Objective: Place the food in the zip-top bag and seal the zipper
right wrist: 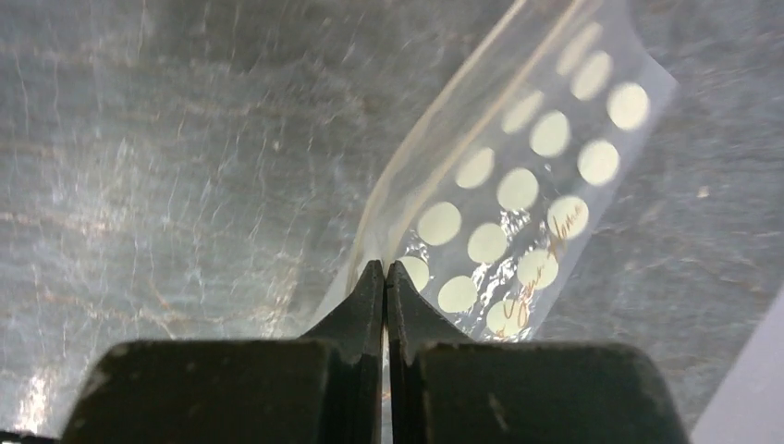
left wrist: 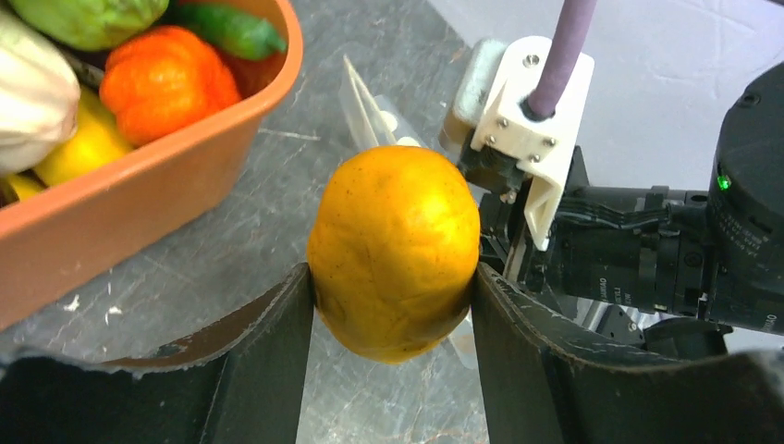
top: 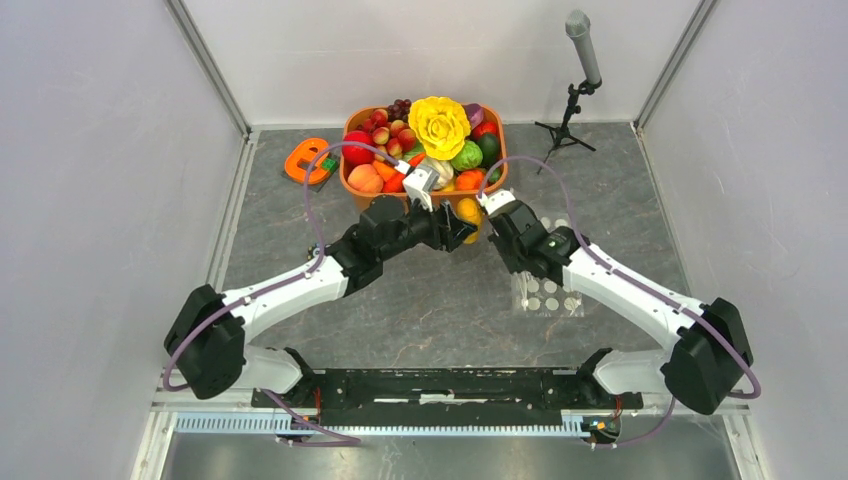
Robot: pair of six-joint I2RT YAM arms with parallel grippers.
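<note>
My left gripper is shut on a yellow-orange round food point(left wrist: 393, 240), held in the middle of the table, just in front of the food basket. My right gripper is shut, with its fingertips at the near long edge strips of the clear zip top bag point(right wrist: 592, 185), which has rows of pale dots; whether it pinches the film is hard to tell. In the top view the bag point(top: 550, 300) lies under and beside the right gripper, partly hidden by it.
An orange basket point(left wrist: 139, 203) full of play fruit and vegetables stands at the back centre. An orange object point(top: 300, 155) lies at its left. A microphone on a tripod point(top: 582, 45) stands at the back right. The front middle table is clear.
</note>
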